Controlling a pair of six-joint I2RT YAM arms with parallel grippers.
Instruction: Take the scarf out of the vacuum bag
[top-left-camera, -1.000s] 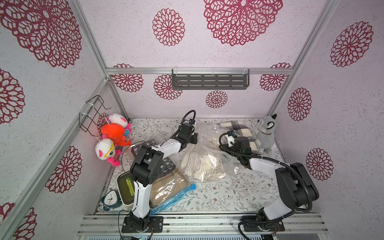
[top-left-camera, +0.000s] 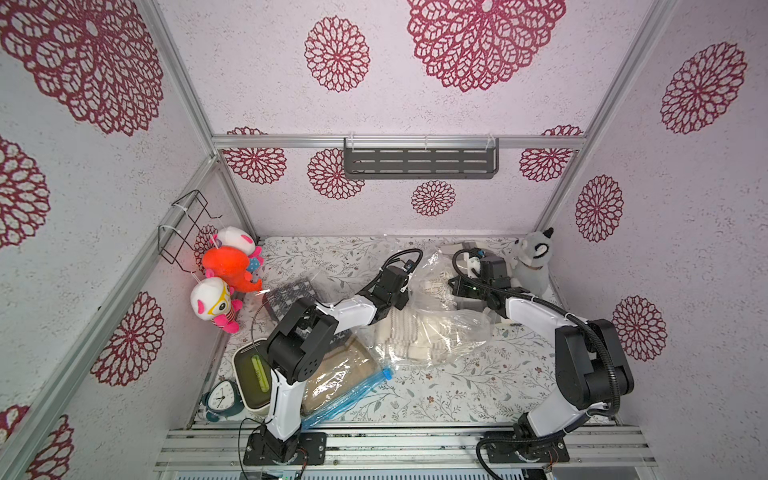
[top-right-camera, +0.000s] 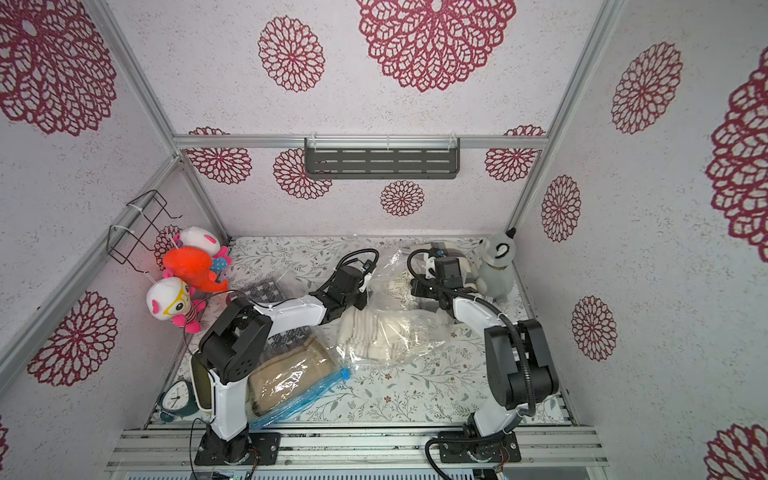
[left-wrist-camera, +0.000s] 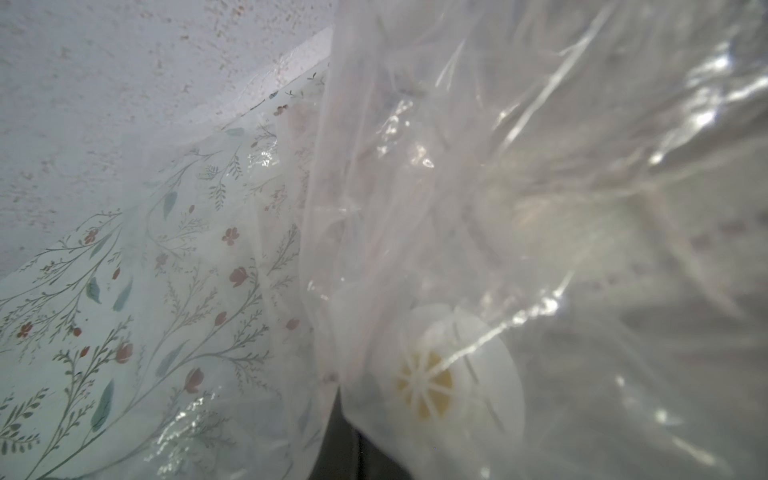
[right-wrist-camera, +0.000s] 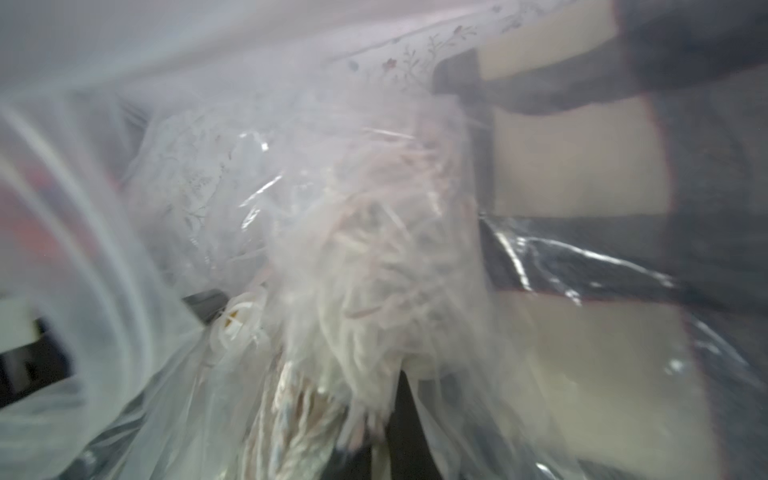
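Note:
A cream scarf (top-left-camera: 420, 336) lies inside a clear bag in the middle of the table. My left gripper (top-left-camera: 404, 296) is at the bag's upper left; in the left wrist view crumpled plastic (left-wrist-camera: 544, 208) and a round valve (left-wrist-camera: 424, 384) cover most of its dark, shut fingers. My right gripper (top-left-camera: 454, 284) is at the bag's upper right. In the right wrist view its shut fingertips sit among plastic and cream fringe (right-wrist-camera: 296, 424), with plastic partly hiding them; whether they pinch any of it is unclear.
A checked cloth (right-wrist-camera: 584, 160) lies at the back right beside a grey plush (top-left-camera: 532, 264). Plush toys (top-left-camera: 228, 272) stand left. A brown bagged item (top-left-camera: 336, 372), a dark checked package, a tray (top-left-camera: 244, 384) and a clock (top-left-camera: 224, 396) occupy the front left. The front middle is fairly clear.
My left gripper has moved right and toward the front after rising beside the bag. My right gripper has shifted slightly right and back, and the bag has stretched and shifted rightward.

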